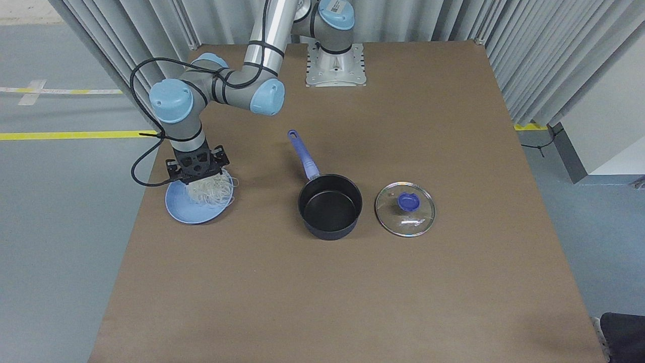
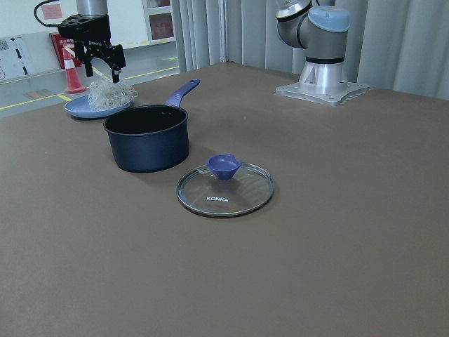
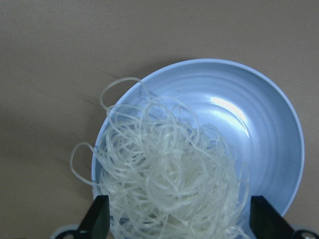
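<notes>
My gripper (image 2: 102,72) hangs open just above a heap of white noodles (image 3: 164,174) on a blue plate (image 3: 259,129), with its two black fingertips at the bottom corners of the wrist view, either side of the heap. In the front view the gripper hides part of the noodles, and the plate (image 1: 184,208) sits left of a dark saucepan (image 1: 329,205) with a purple handle. Some strands hang over the plate's rim.
A glass lid (image 1: 405,218) with a blue knob lies right of the saucepan. The robot's base (image 1: 335,75) is at the back edge. The front and right of the table (image 1: 363,296) are clear.
</notes>
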